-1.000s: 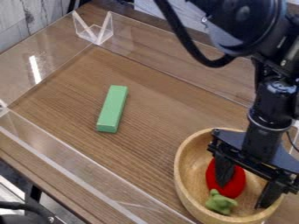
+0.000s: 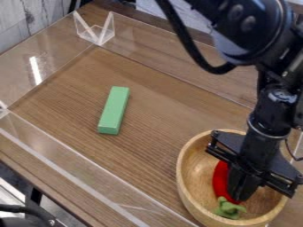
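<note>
My black gripper (image 2: 246, 160) reaches down into a wooden bowl (image 2: 196, 182) at the bottom right. A red round object with a green top (image 2: 229, 209) lies in the bowl under the gripper, partly hidden by it. The fingers are over the red object; whether they are shut or touch it is hard to tell.
A green block (image 2: 113, 110) lies on the wooden table (image 2: 154, 89) at left of centre. A clear plastic piece (image 2: 95, 27) stands at the upper left. The middle of the table is clear.
The gripper has shifted slightly over the bowl, and its fingers now cover more of the red object.
</note>
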